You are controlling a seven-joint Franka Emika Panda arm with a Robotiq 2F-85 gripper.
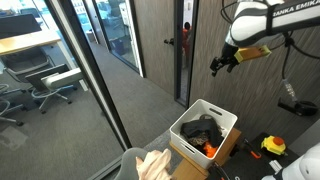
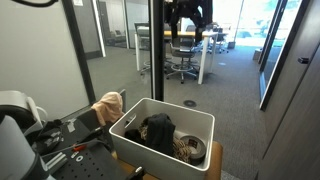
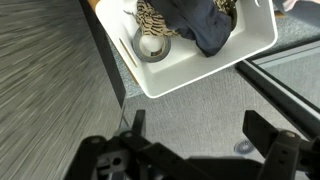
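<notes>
My gripper is open and empty in the wrist view, its fingers wide apart over grey carpet. A white bin [image 3: 188, 71] lies beyond the fingertips there. In it are a dark cloth [image 3: 205, 24], a leopard-patterned item [image 3: 152, 20] and a grey tape roll [image 3: 151, 46]. Exterior view 1 has the gripper [image 1: 222, 70] high above the bin [image 1: 180, 138], well clear of it. From the other side, exterior view 2 shows the dark cloth [image 2: 158, 130] heaped in the bin, with the tape roll [image 2: 194, 150] at its right.
The bin stands on a wooden surface [image 1: 187, 171]. Beside it hangs a beige cloth [image 1: 154, 166]. A red-topped yellow button [image 1: 273, 145] sits near the arm's base. A tall dark post [image 2: 157, 60] rises behind the bin; open carpet lies beyond.
</notes>
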